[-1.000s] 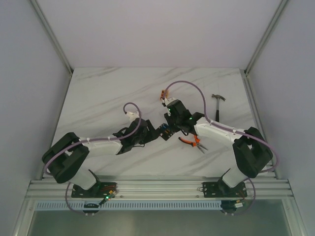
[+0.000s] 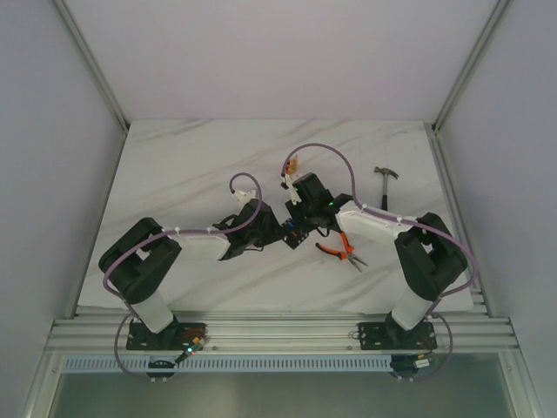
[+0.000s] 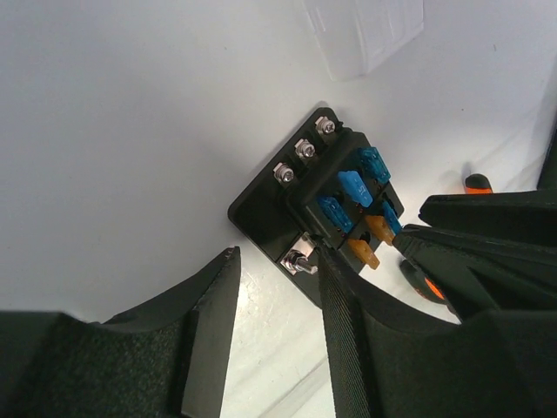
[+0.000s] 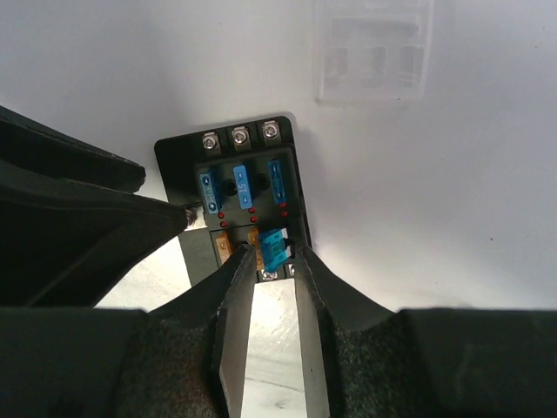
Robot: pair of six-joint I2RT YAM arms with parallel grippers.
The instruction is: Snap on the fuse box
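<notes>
A small black fuse box (image 4: 235, 192) with blue and amber fuses and metal screw terminals lies on the white marble table between both grippers. My left gripper is at its lower terminal corner, fingers part open, with nothing clearly between them. In the right wrist view its dark body reaches in from the left. My right gripper is over the box's amber-fuse side, fingertips slightly apart, near a tilted blue piece (image 4: 273, 246); whether it touches that piece I cannot tell.
A clear plastic cover (image 4: 372, 48) lies just beyond the box. Orange-handled pliers (image 2: 341, 254) and a hammer (image 2: 385, 187) lie to the right, a small orange object (image 2: 291, 165) behind. The table's left side is clear.
My left arm has moved toward the back and right, closer to the box. My right arm has shifted slightly to the left.
</notes>
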